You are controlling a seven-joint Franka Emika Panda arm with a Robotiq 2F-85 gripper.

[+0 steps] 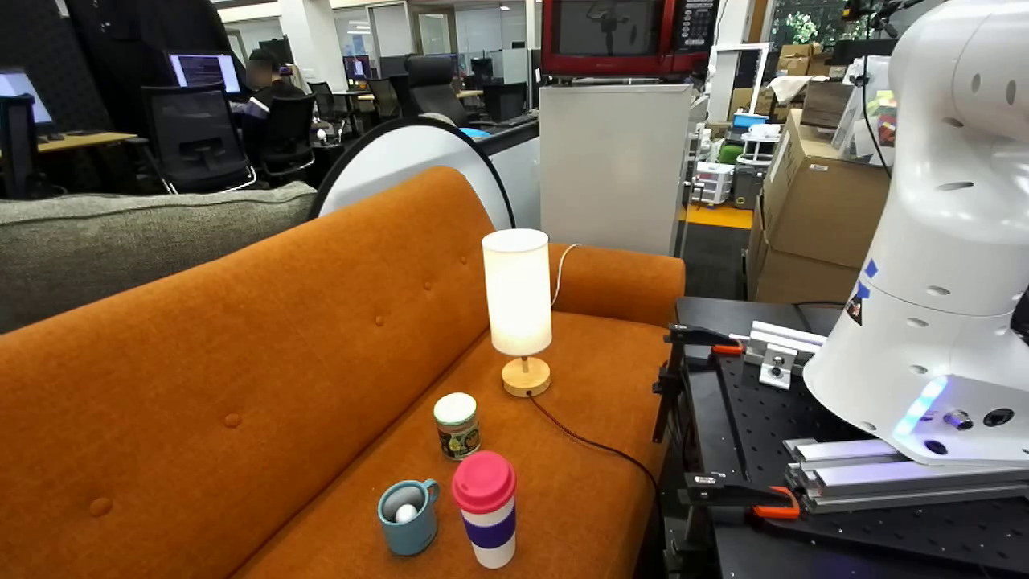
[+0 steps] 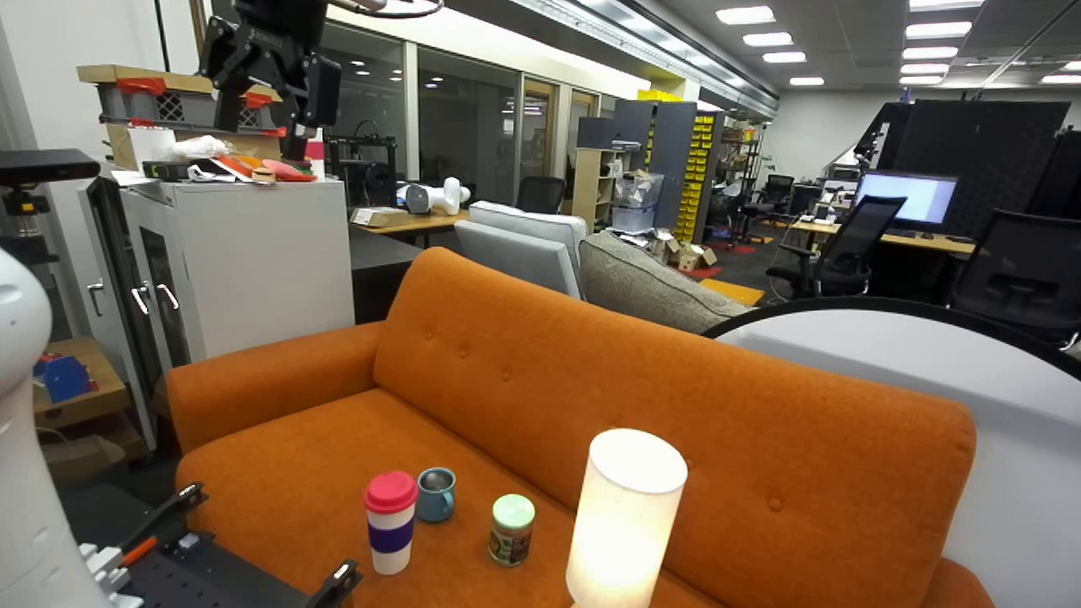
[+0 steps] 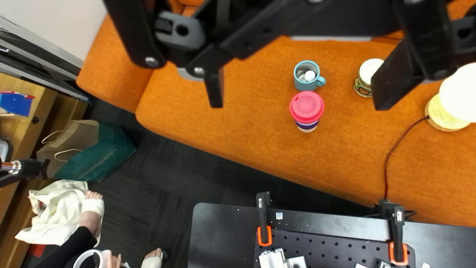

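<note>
On the orange couch seat stands a blue mug [image 1: 409, 532] with a small white ball-like thing [image 1: 406, 513] inside. Close beside it is a tall white cup [image 1: 489, 522] with a pink lid and a purple band. A jar [image 1: 457, 430] with a pale lid sits a little apart, towards the lit lamp [image 1: 517, 294]. High above the couch hangs my black gripper [image 2: 271, 138], well clear of all these objects. In the wrist view its fingers [image 3: 216, 89] are spread wide, with only the couch and objects far below showing between them.
The couch's backrest [image 1: 260, 347] rises behind the objects. A dark lamp cord [image 3: 391, 152] crosses the seat to its front edge. My arm's base stands on a black table [image 3: 223, 232] with clamps along the couch side. The seat [image 2: 304, 456] left of the cup is bare.
</note>
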